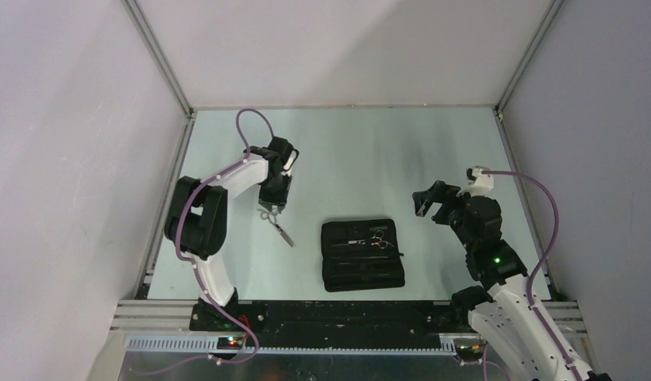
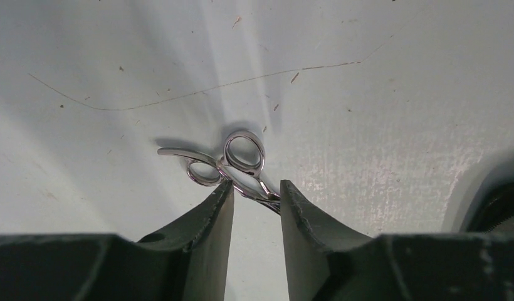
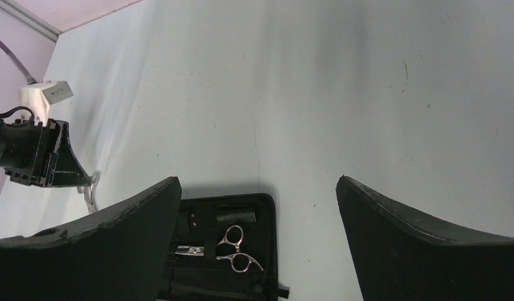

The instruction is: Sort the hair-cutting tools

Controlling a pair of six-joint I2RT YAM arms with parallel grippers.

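Silver scissors lie on the white table, their finger rings showing in the left wrist view and the blades running under my left gripper. That left gripper is part open, its fingertips over the scissors' shank near the rings; whether they touch it I cannot tell. From above, the scissors point toward the black case. Inside the case, another pair of scissors is tucked under a strap. My right gripper stands wide open and empty, above the table to the right of the case.
A comb-like dark roll sits in the case too. The table's back and middle are clear. Walls enclose the left, right and far sides.
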